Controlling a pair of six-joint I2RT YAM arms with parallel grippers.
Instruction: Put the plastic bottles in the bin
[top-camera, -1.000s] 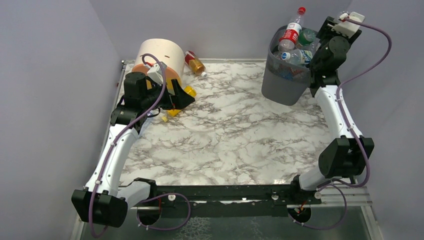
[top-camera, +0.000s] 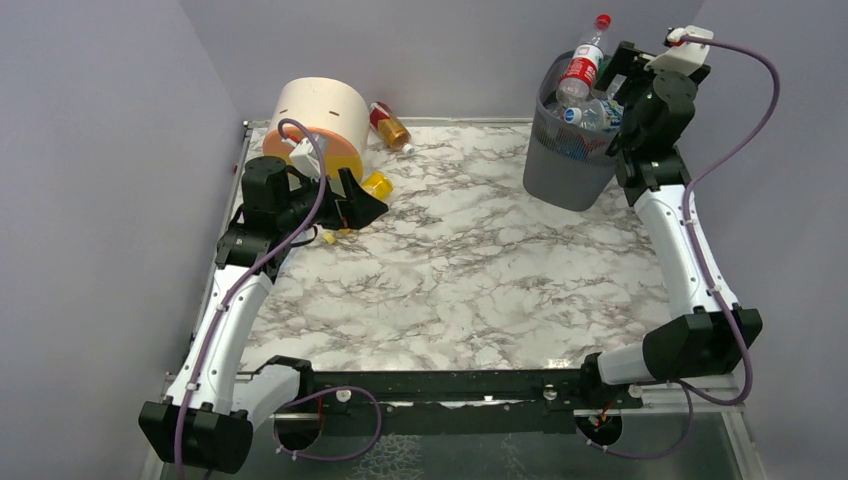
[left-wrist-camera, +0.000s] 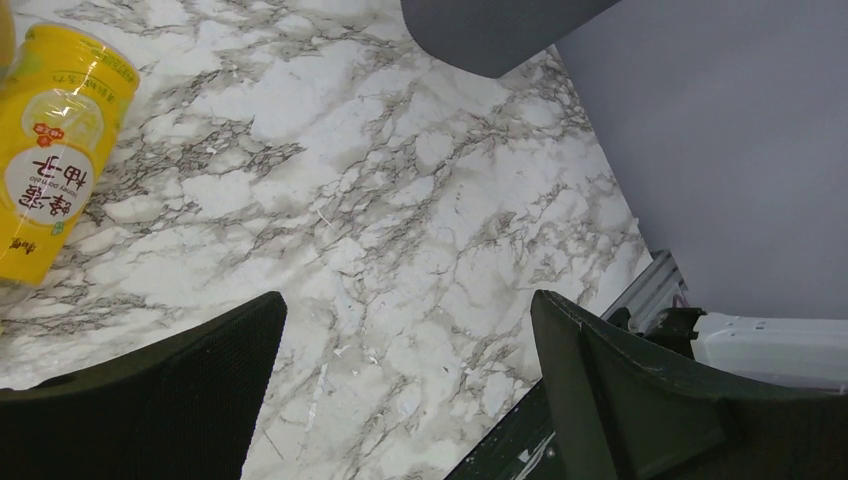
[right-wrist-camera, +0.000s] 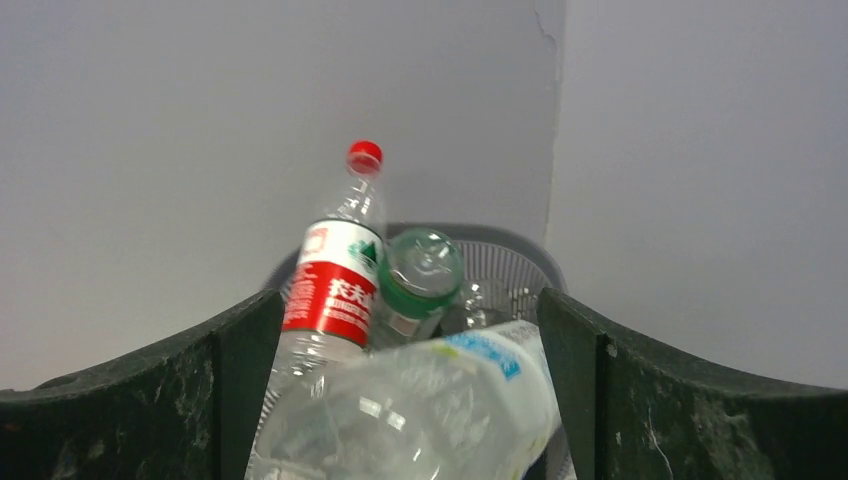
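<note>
The grey bin (top-camera: 560, 170) at the back right holds several bottles, including a red-label one (top-camera: 585, 65) standing high with its red cap up. My right gripper is open over the bin's rim; a clear bottle (right-wrist-camera: 400, 410) and a green-banded one (right-wrist-camera: 420, 280) show between and beyond its fingers. My left gripper hangs open above the table, with a yellow bottle (left-wrist-camera: 55, 160) lying partly hidden beneath it. An amber bottle (top-camera: 390, 128) lies at the back beside the cylinder; another bottle behind the left arm is mostly hidden.
A cream cylinder (top-camera: 325, 110) with orange end stands at the back left, near the left arm. The middle and front of the marble table (top-camera: 460, 280) are clear. Grey walls enclose the back and sides.
My right arm has shifted slightly and its gripper now sits a little further left over the bin. The left arm has moved very slightly.
</note>
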